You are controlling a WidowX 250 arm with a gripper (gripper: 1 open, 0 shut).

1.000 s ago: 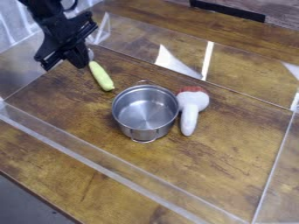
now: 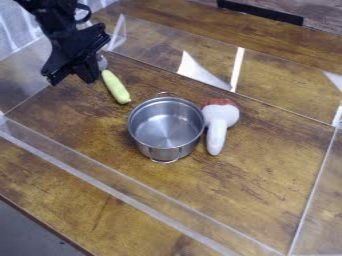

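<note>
My black gripper (image 2: 88, 74) is at the upper left, low over the table at the top end of a pale green-yellow elongated object (image 2: 116, 88). It looks shut, though its fingertips are small and dark; I cannot tell whether it touches that object. A steel pot (image 2: 166, 128) with two handles sits at the centre, and a white object (image 2: 218, 130) with a long narrow end and some red at the top lies just right of it.
Clear barriers edge the wooden table (image 2: 147, 200). White triangular pieces (image 2: 206, 72) show behind the pot. The front and right parts of the table are mostly clear.
My gripper has shifted very slightly since a second ago; the pot and the other objects have stayed where they were.
</note>
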